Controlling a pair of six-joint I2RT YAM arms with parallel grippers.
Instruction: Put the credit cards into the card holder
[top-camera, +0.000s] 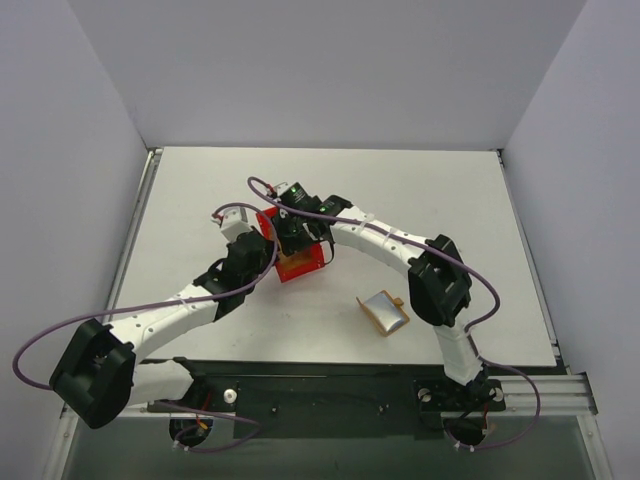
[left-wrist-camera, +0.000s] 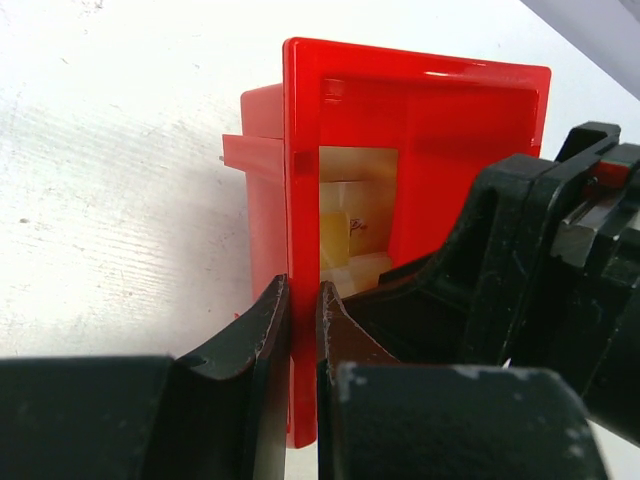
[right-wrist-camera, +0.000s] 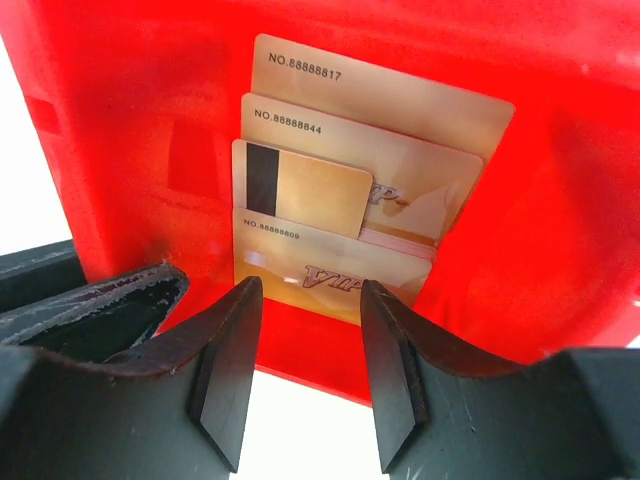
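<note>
In the top view, a red box stands left of the table's middle, partly hidden beneath both grippers. Its left wall lies between the fingers of my left gripper, which is shut on it. Inside are several gold cards, stacked and overlapping, among them the number 88888817 card and a small card with a black stripe. Over the lowest card my right gripper stands open, nothing held between its fingers. The card holder lies open on the table, tan-edged with a silvery inside.
The left gripper's black finger reaches in at the left of the right wrist view, close to my right one. White table is bare at the right and back.
</note>
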